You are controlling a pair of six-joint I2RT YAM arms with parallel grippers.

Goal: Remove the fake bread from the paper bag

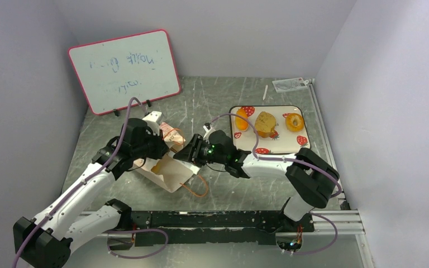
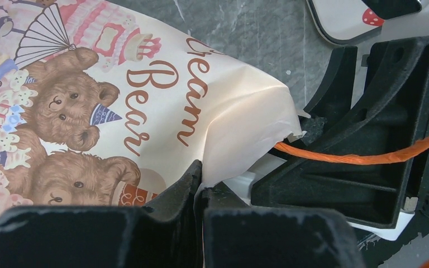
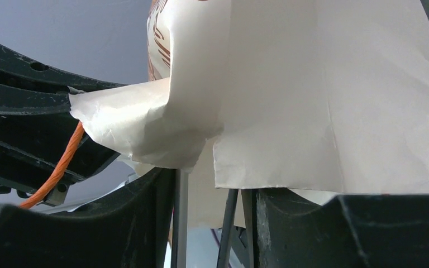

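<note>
The paper bag (image 1: 170, 180) lies on its side with its mouth towards the right arm. My left gripper is shut on the bag's pale paper rim. In the top view, a yellow-orange piece of fake bread (image 1: 156, 168) shows inside the bag. My right gripper (image 1: 179, 157) is at the mouth; in the right wrist view its fingers (image 3: 180, 215) stand part open at the paper edge, with no bread visible between them. The bag's inner wall (image 3: 279, 106) fills much of that view and hides what lies deeper.
A strawberry-patterned tray (image 1: 287, 146) at the right holds a bread slice (image 1: 265, 124), a ring-shaped bread (image 1: 294, 122) and an orange piece (image 1: 242, 120). Orange cord handles (image 1: 201, 192) loop from the bag. A whiteboard (image 1: 125, 70) stands at the back left.
</note>
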